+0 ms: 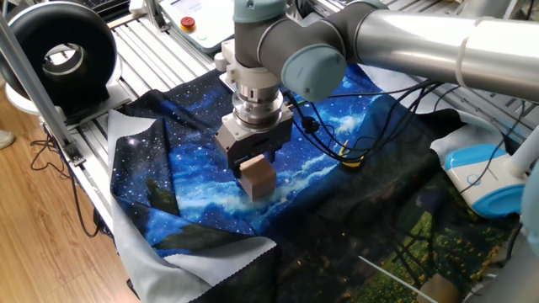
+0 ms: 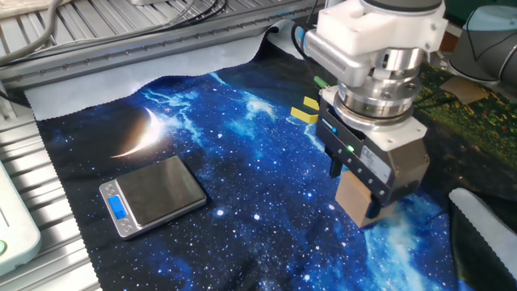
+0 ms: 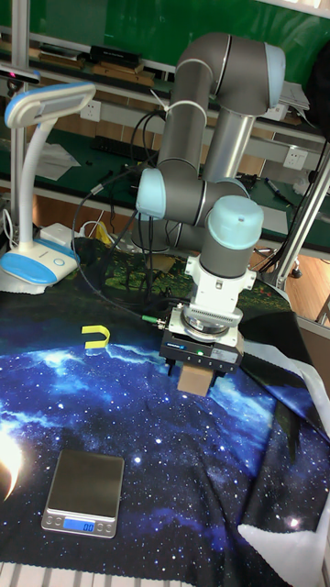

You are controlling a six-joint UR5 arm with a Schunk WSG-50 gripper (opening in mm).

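Observation:
A small brown box is at the middle of the starry blue cloth. My gripper points down over it, with its fingers standing apart on two sides of the box. In exterior view 2 one dark finger is at the box's far left side, and the other overlaps the near side of the box. From exterior view 3 the box shows below the gripper body. Whether the fingers press on it cannot be told.
A digital scale with an empty plate lies on the cloth. A yellow U-shaped piece rests behind the scale, left of the gripper. A white and blue lamp stands at the back left. Cloth between scale and box is clear.

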